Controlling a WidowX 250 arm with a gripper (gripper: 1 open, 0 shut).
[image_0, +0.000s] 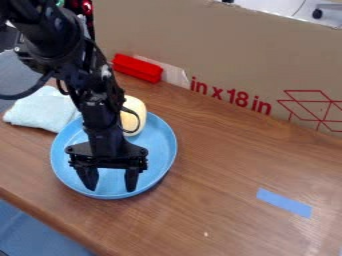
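My black gripper (110, 179) is low over the front half of a light blue round plate (160, 148), its two fingers spread apart with only blue plate showing between them. A pale yellow object (132, 113) sits at the back of the plate, partly hidden behind my arm; what it is I cannot tell. A white cloth (38, 111) lies on the table at the plate's left.
A red object (138, 67) lies at the back against a cardboard box (254, 60). A strip of blue tape (285, 203) is stuck on the wooden table (227, 180), whose right side is clear.
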